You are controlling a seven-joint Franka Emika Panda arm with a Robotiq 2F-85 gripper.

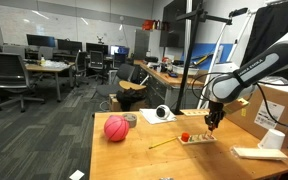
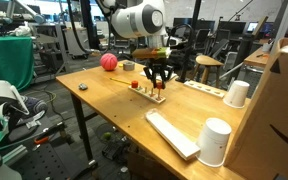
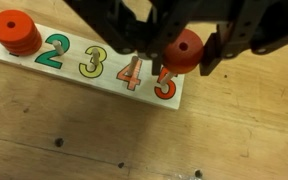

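A pale wooden board carries upright pegs beside the coloured numbers 2, 3, 4 and 5. At its left end in the wrist view sits a stack of red discs, which hides the number there. My gripper is shut on a red ring with a central hole, near the 5 end. The peg by the 5 shows just beside the ring in that view; the height between them cannot be judged. From outside, the gripper points down at the board's right end.
A yellow stick lies left of the board, and a red ball sits farther left. A white cup and a long white block occupy the other side. Bare wooden tabletop lies in front.
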